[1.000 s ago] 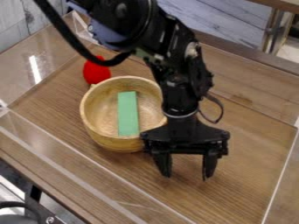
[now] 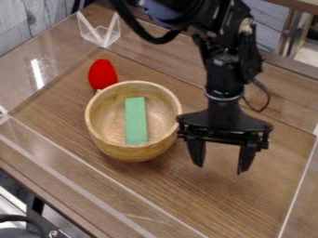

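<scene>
My gripper [image 2: 221, 152] hangs open over the bare wood at the right of a cream bowl [image 2: 107, 139], its two black fingers pointing down with nothing between them. A green block [image 2: 136, 119] lies inside the bowl. A red object [image 2: 102, 73] sits behind the bowl at the upper left.
The wooden table [image 2: 180, 200] is clear in front and to the right. A white angular object [image 2: 99, 28] stands at the back left, near the table's edge. A dark cable runs along the lower left edge.
My gripper has moved right and back, away from the front of the table and a little off the bowl. The bowl, green block and red object look unmoved.
</scene>
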